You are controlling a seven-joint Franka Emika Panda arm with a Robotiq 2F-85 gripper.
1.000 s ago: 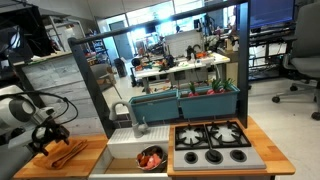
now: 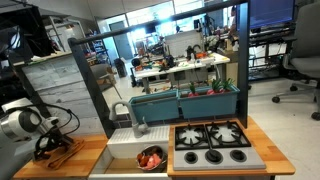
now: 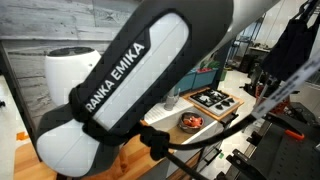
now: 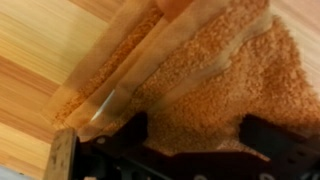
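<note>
An orange-brown towel [image 4: 200, 85] lies rumpled and folded on the wooden counter, filling much of the wrist view. In exterior view 1 the towel [image 2: 66, 155] is at the far left of the counter. My gripper stands open low over the cloth, its two black fingers [image 4: 131, 130] well apart with towel surface between them. Whether the fingertips touch the cloth cannot be told. From exterior view 1 the gripper [image 2: 45, 153] is at the towel's left part. The arm hides gripper and towel in exterior view 2.
Right of the towel is a sink [image 2: 127, 150] with a faucet, a metal bowl [image 2: 152, 158] with red items inside. A stove [image 2: 212, 145] lies farther right. Bare counter [image 2: 95, 147] shows between towel and sink. A wooden wall panel [image 2: 75, 95] rises behind the towel.
My arm has come down from above the towel to low over its left part. The towel has no clear shift, and the sink and stove stay as they were.
</note>
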